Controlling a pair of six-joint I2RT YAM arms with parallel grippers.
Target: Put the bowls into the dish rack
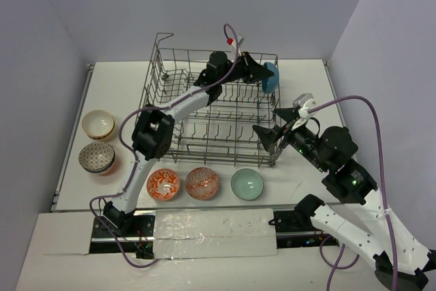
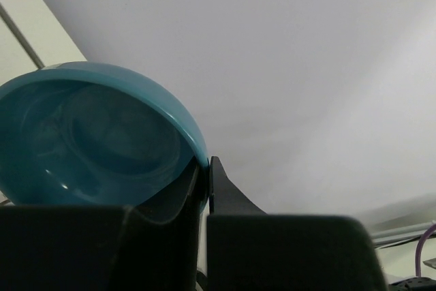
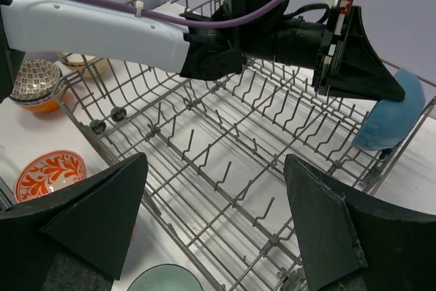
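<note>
At the back right corner of the wire dish rack [image 1: 211,138], my left gripper [image 1: 266,75] is shut on the rim of a blue bowl [image 1: 271,83]. The bowl [image 2: 102,127] is tipped on its side, its rim pinched between the fingertips in the left wrist view. Seen from the right wrist, the bowl [image 3: 394,117] is low at the rack's corner; whether it touches the wires I cannot tell. My right gripper [image 1: 266,120] stands open and empty above the rack's right side. A green bowl [image 1: 246,184] and two orange-patterned bowls [image 1: 202,183] [image 1: 163,184] sit in front of the rack.
Left of the rack are a cream bowl [image 1: 98,124] and a dark-patterned bowl [image 1: 97,157], each stacked on others. The rack's middle and front rows hold no dishes. My left arm [image 1: 153,127] reaches across the rack's left part. Grey walls close in the back and sides.
</note>
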